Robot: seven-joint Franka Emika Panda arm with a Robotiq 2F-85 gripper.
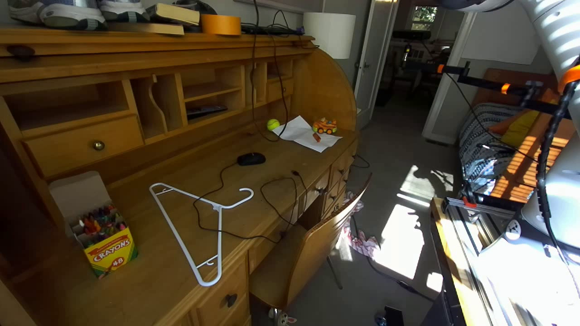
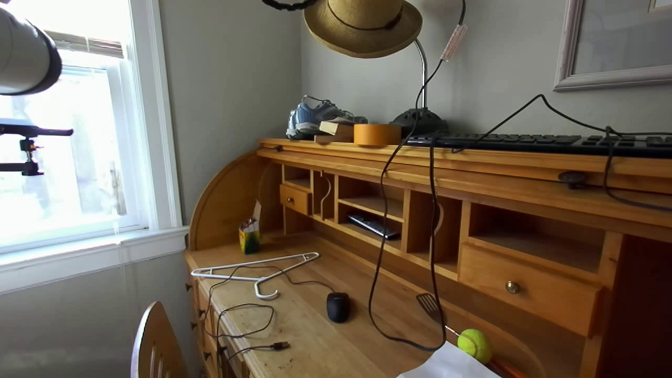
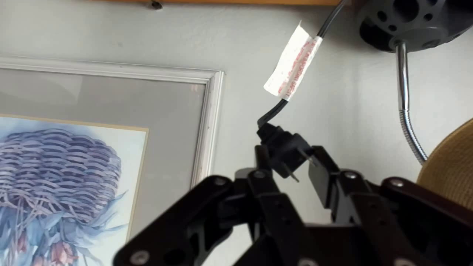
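Observation:
A black power plug (image 3: 282, 150) with two metal prongs sits between the fingers of my gripper, which is shut on it, in the wrist view. From the plug runs a black cord with a white and red warning tag (image 3: 295, 64); the tag (image 2: 454, 43) also shows high in exterior view 2. Below, the cord (image 2: 376, 277) hangs in a long loop in front of the desk's cubbies and down to the desktop. In both exterior views the gripper itself is out of frame.
The lamp base (image 2: 420, 121) and keyboard (image 2: 535, 144) stand on the desk's top shelf, under a straw hat (image 2: 364, 25). A picture frame (image 3: 210, 119) hangs close by. On the desktop lie a white hanger (image 1: 219, 233), mouse (image 1: 251, 158), tennis ball (image 1: 273, 124) and crayon box (image 1: 111, 252).

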